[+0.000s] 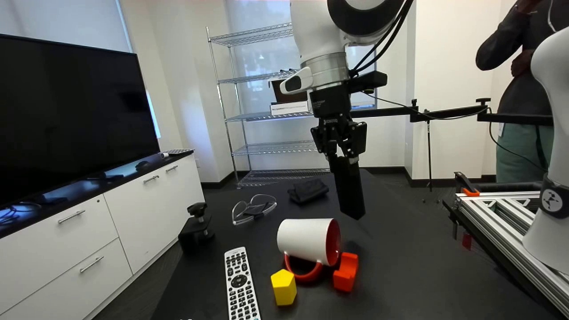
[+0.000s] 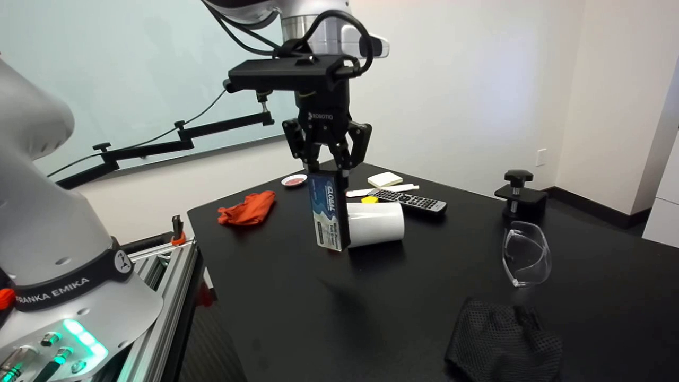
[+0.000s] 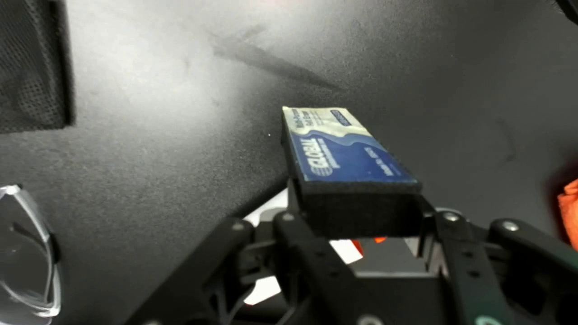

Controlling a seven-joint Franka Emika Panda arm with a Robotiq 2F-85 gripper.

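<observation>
A black felt eraser with a blue and white label (image 2: 328, 213) hangs above the table, my gripper (image 2: 328, 168) shut on its upper end. In the wrist view the eraser (image 3: 347, 146) points away from my fingers, label showing. Seen from exterior view 1, its dark side (image 1: 349, 189) is tilted slightly, its lower end clear of the table. The white mug (image 1: 304, 238) with a red inside lies on its side close by, its red handle against the table. A red block (image 1: 345, 272) sits by the mug's mouth, and a yellow block (image 1: 283, 287) stands near the handle.
A remote (image 1: 241, 282), clear glasses (image 1: 254, 208), a black mesh pouch (image 2: 503, 337) and a clamp (image 2: 522, 194) are around the table. An orange cloth (image 2: 248, 209) and a small dish (image 2: 294, 181) lie along another side. The tabletop (image 2: 305, 318) before the mug is bare.
</observation>
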